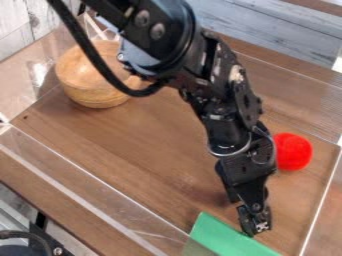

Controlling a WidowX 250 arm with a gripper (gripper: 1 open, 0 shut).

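My gripper (251, 218) points down at the lower right of the tray floor, its fingertips low over the wood just behind a green flat piece (227, 240) at the bottom edge; it appears open, with nothing visible held. A red ball-like object (294, 150) lies right of my wrist. A wooden bowl (83, 82) sits at the upper left, partly behind my arm.
Clear low walls (120, 220) border the wooden work surface (107, 150). The middle of the surface is free. A white panelled wall stands at the back.
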